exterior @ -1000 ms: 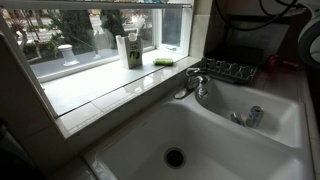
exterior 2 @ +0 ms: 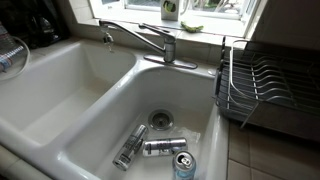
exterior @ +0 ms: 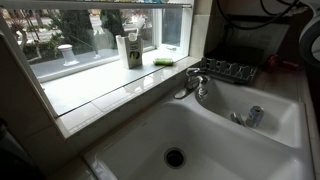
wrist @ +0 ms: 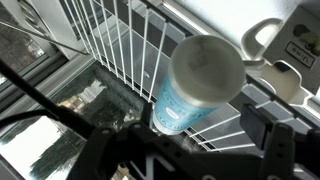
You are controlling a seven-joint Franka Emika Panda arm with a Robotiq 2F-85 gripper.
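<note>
In the wrist view a cup or can (wrist: 200, 80), with a pale rounded end and a blue lower part, stands among the white wires of a rack (wrist: 135, 50). My gripper reaches in from the bottom of that view. Its dark fingers (wrist: 262, 125) stand apart on either side of the blue part, with a gap visible, so the fingers look open. Contact with the cup cannot be made out. Neither exterior view clearly shows the gripper.
Several cans, one of them blue and silver (exterior 2: 184, 165), lie in the sink basin (exterior 2: 205, 120). A dish rack (exterior 2: 265, 85) stands right of it, and the faucet (exterior 2: 165, 45) is behind. A white mug (wrist: 295, 50) sits beside the cup. The other basin (exterior 2: 60, 85) looks empty.
</note>
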